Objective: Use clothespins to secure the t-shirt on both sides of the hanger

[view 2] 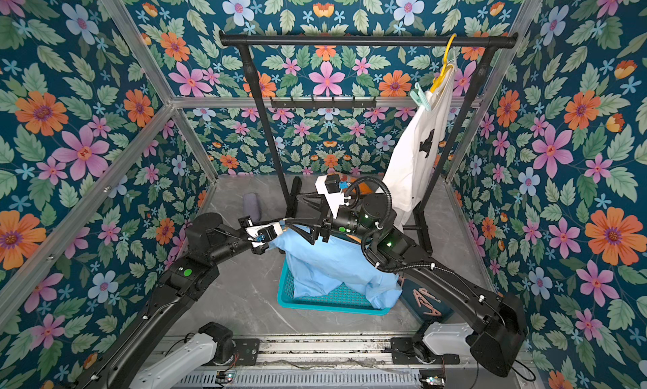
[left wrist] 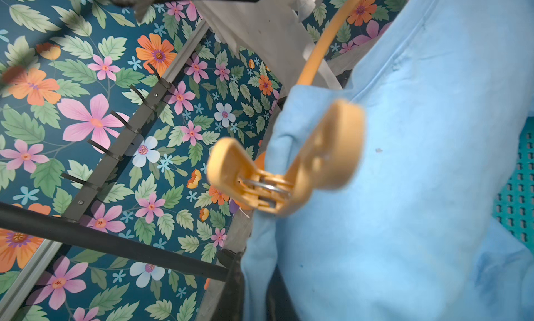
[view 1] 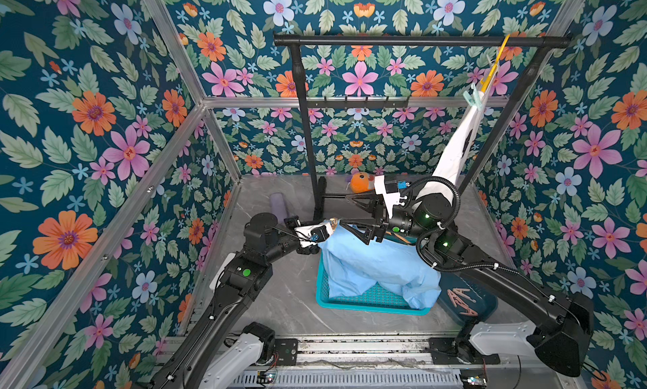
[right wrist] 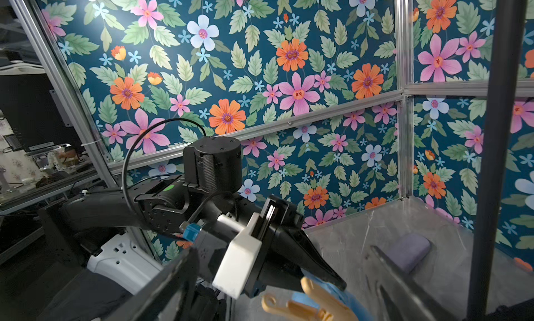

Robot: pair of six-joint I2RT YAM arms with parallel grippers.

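The blue t-shirt (view 1: 377, 264) drapes over a teal basket. In the left wrist view an orange clothespin (left wrist: 311, 171) is clipped on a fold of the shirt (left wrist: 400, 198), beside an orange hanger (left wrist: 322, 43). My left gripper is shut on the shirt's edge below that clothespin. My right gripper (view 1: 357, 220) is open just above and right of the clothespin. In the right wrist view the clothespin (right wrist: 308, 304) shows low between its fingers.
A black rack (view 1: 411, 40) carries a white garment (view 2: 411, 166) on a yellow hanger. A dark box (view 1: 465, 308) with more clothespins stands right of the teal basket (view 1: 357, 304). A purple object (right wrist: 406, 248) lies at the left on the table.
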